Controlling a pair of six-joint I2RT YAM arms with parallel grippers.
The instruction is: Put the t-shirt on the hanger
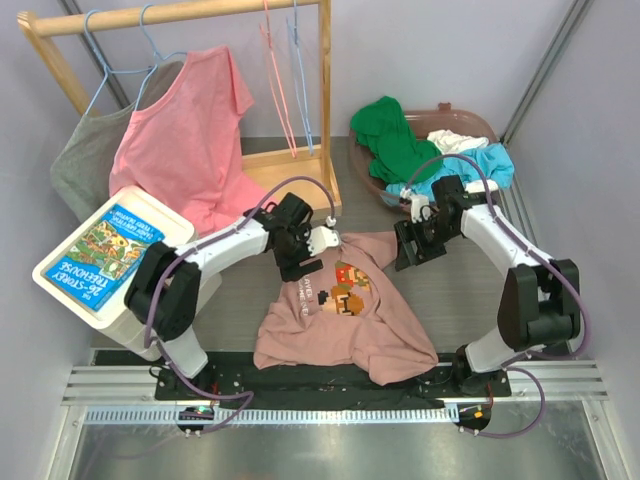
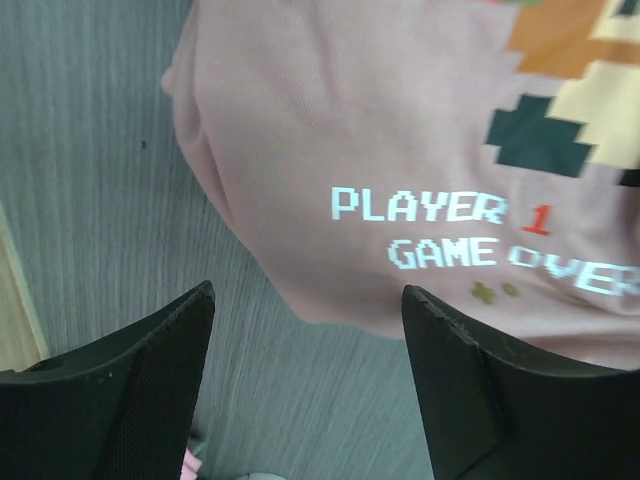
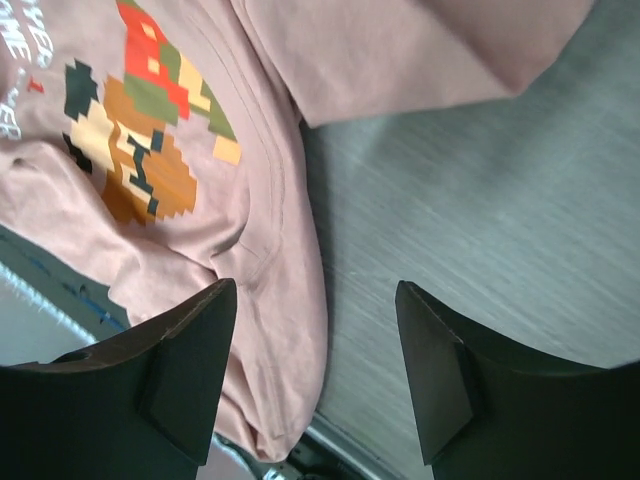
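Note:
A dusty-pink T-shirt (image 1: 340, 330) with a pixel-art print and "PLAYER 1 GAME OVER" lies rumpled on the grey floor. My left gripper (image 1: 300, 262) is open over its upper left, with the lettering beyond its fingers in the left wrist view. My right gripper (image 1: 418, 250) hangs open at the shirt's upper right, beside a sleeve, the fabric's long edge (image 3: 290, 230) showing below. On the wooden rack (image 1: 175, 12), blue hangers (image 1: 100, 70) hold a pink and a grey shirt; more pink and blue hangers (image 1: 280, 90) hang at its right.
A white lidded box (image 1: 170, 230) stands at the left. A brown basket (image 1: 450, 120) of green, white and blue clothes sits at the back right. Bare floor (image 1: 470, 300) lies right of the shirt, within the right arm's reach.

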